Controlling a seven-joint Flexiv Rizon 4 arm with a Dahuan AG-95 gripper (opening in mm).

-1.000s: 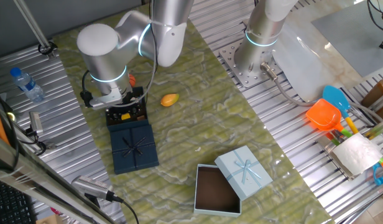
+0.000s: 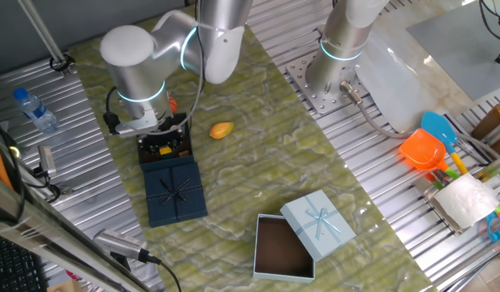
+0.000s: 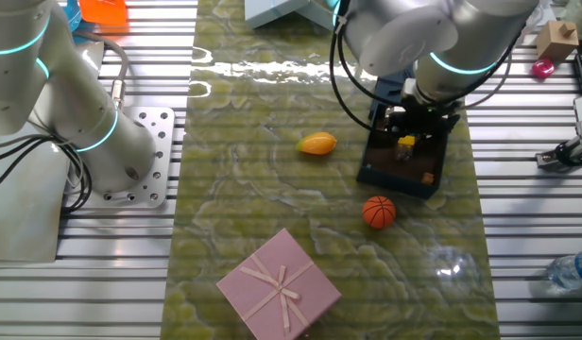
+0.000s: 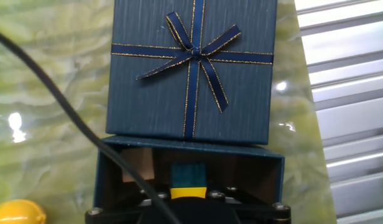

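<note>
My gripper (image 3: 404, 142) points down into an open dark blue box (image 3: 397, 184). In the wrist view its black body covers the lower part of the box (image 4: 275, 180). A yellow and teal piece (image 4: 188, 177) shows at the middle of the gripper; whether it is held is unclear, as the fingertips are hidden. A small brown block (image 3: 428, 178) lies in a corner of the box. The dark blue lid with a ribbon bow (image 2: 175, 199) lies right beside the box. An orange-yellow fruit (image 2: 221, 130) and a small basketball (image 3: 379, 212) rest on the cloth outside it.
A light blue box (image 2: 284, 251) stands open and empty, its bowed lid (image 2: 319, 225) leaning over one edge. A pink gift box (image 3: 280, 286) sits on the cloth. To the side is a metal base (image 2: 323, 77). The middle of the cloth is clear.
The arm has shifted only very slightly over the dark blue box. Boxes, lids and fruit are where they were.
</note>
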